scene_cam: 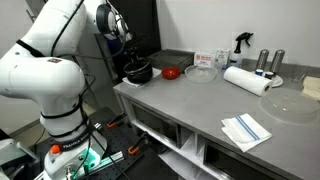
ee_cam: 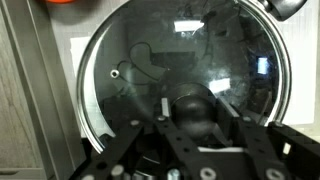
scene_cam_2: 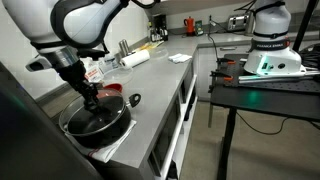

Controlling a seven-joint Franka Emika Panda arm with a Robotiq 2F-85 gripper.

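Observation:
A black pot (scene_cam_2: 105,142) stands at the far end of the counter, its side handle showing. Over its mouth is a glass lid (ee_cam: 130,75) with a metal rim and a round dark knob (ee_cam: 195,105). My gripper is shut on that knob, which sits between the fingers at the bottom of the wrist view. In exterior view 2 the lid looks somewhat tilted; whether its rim touches the pot all round, I cannot tell. The arm covers part of the lid in that view.
Close to the pot is a red bowl (scene_cam: 170,73). A clear bowl (scene_cam: 202,74), a paper towel roll (scene_cam: 247,81), a clear plastic lid (scene_cam: 290,105) and a folded cloth (scene_cam: 246,131) lie farther along the counter (scene_cam: 185,110). Its front middle is bare.

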